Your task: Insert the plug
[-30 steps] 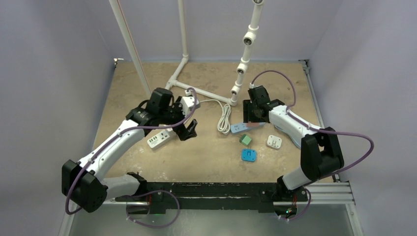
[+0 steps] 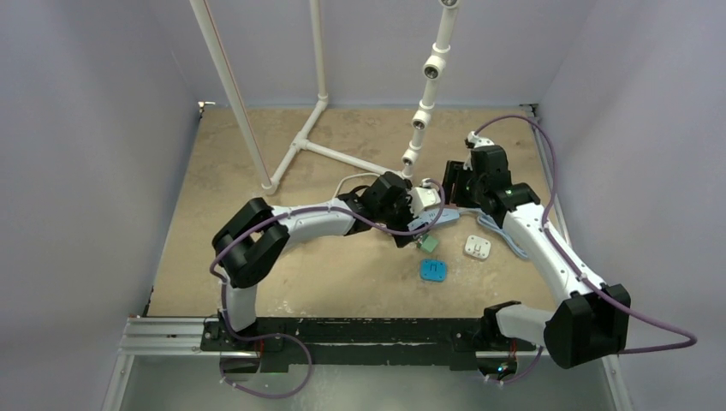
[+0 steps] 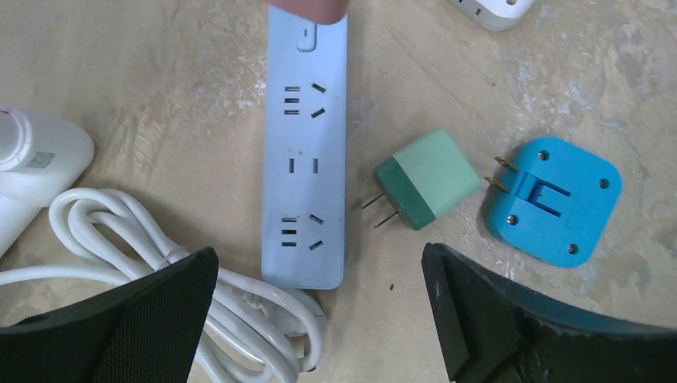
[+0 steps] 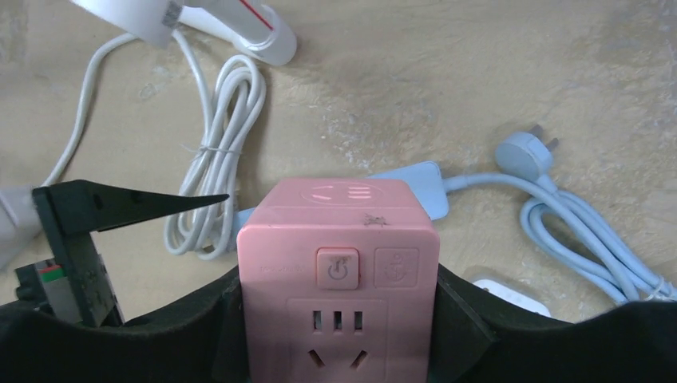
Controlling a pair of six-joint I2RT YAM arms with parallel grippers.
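Note:
My right gripper [image 2: 456, 184] is shut on a pink cube socket [image 4: 338, 271], held above the light-blue power strip [image 3: 303, 191]. My left gripper stands open over that strip, its fingers empty. A green charger [image 3: 427, 177] with prongs lies beside the strip in the left wrist view, and a blue adapter [image 3: 551, 203] with brass prongs lies next to it.
White coiled cable [image 4: 215, 152] lies by the strip. A white adapter [image 2: 477, 247] lies to the right, near coiled blue cable [image 4: 591, 247]. White pipes [image 2: 342, 157] stand at the back. The front of the table is fairly clear.
My left arm has swung right to over the strip and charger. My right arm has moved right and slightly back from where it was over the strip.

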